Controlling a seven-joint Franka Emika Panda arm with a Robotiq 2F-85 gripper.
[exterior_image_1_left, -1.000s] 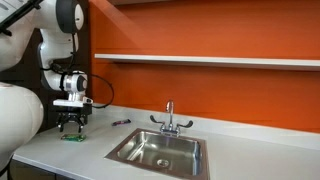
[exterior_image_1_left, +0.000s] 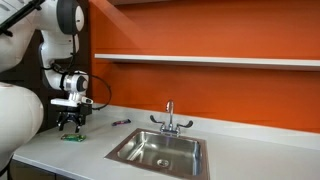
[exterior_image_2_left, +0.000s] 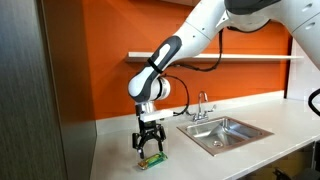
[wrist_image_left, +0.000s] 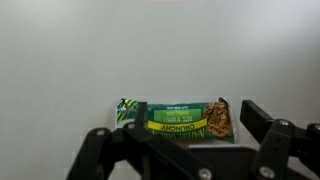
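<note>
A green packet (wrist_image_left: 180, 118) with a yellow band and a brown picture at one end lies flat on the pale counter. In exterior view 1 the packet (exterior_image_1_left: 73, 138) is at the far left; in exterior view 2 it (exterior_image_2_left: 153, 160) lies near the counter's front. My gripper points down over the packet, open, its two fingers wide apart. Nothing is held between them. From outside, the gripper (exterior_image_2_left: 150, 150) appears just above the packet; I cannot tell whether it touches. Part of the packet's near side is hidden behind the gripper in the wrist view.
A steel sink (exterior_image_1_left: 160, 152) with a faucet (exterior_image_1_left: 170, 118) is set into the counter to the right. A small dark object (exterior_image_1_left: 121, 122) lies near the back wall. A white shelf (exterior_image_1_left: 200, 60) runs above. Counter (exterior_image_1_left: 250, 155) beyond the sink is clear.
The arm's upper links have stayed in about the same place. The gripper and the packet stay in about the same place.
</note>
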